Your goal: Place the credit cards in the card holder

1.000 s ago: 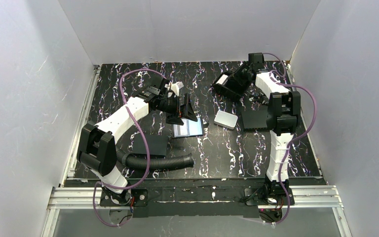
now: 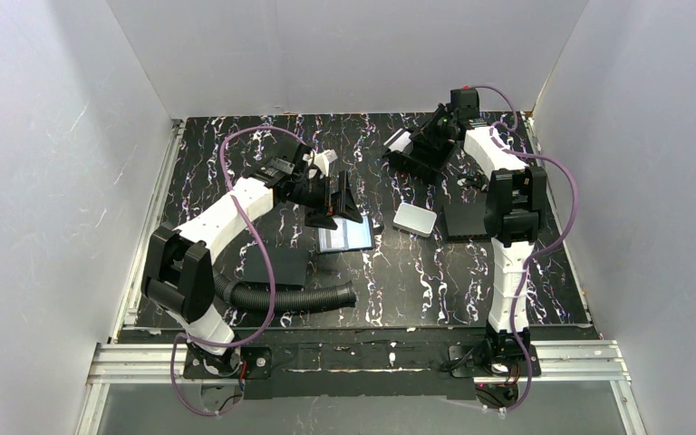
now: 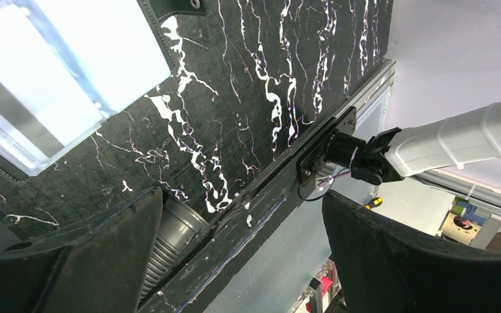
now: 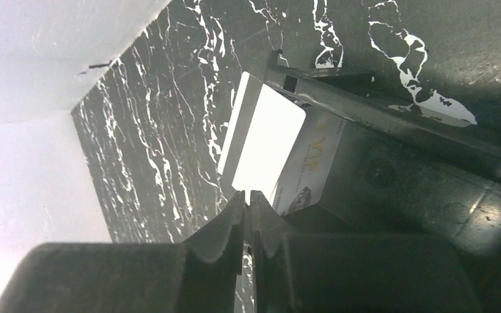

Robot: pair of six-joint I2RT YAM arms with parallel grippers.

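Observation:
A dark card holder with clear sleeves (image 2: 348, 236) lies open mid-table, and its pale inside (image 3: 29, 72) fills the upper left of the left wrist view. My left gripper is open just over that area, nothing between its fingers. At the back right, a white card with a grey stripe (image 4: 269, 134) leans across the edge of a black box, partly outside it. Beneath it a grey card with gold letters (image 4: 310, 160) rests inside the box. My right gripper is shut, tips at the white card's lower edge; whether they pinch it is unclear.
The black open box (image 2: 414, 167) stands near the back wall. A small white case (image 2: 414, 219), a black flat case (image 2: 466, 221), a dark flat piece (image 2: 276, 266) and a ribbed black tube (image 2: 299, 299) lie around the holder. The front middle of the table is clear.
The right gripper and the black box have shifted slightly left. The white card now shows brighter and sticks out past the box's left edge. The left arm and the holder have not moved.

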